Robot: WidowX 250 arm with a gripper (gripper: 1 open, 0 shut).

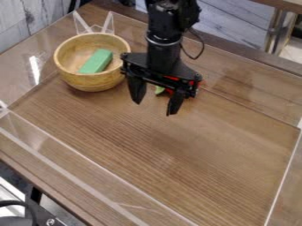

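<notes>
My black gripper (154, 95) hangs over the middle of the wooden tray, its two fingers spread apart and pointing down, open. Behind it a red object (190, 86) and a small green item are mostly hidden by the gripper. To the left, a wooden bowl (78, 78) holds a green block (97, 61).
The tray floor (154, 168) is clear across the front and right. Its rims border the left, back and right sides. A dark cable or part sits at the bottom left corner.
</notes>
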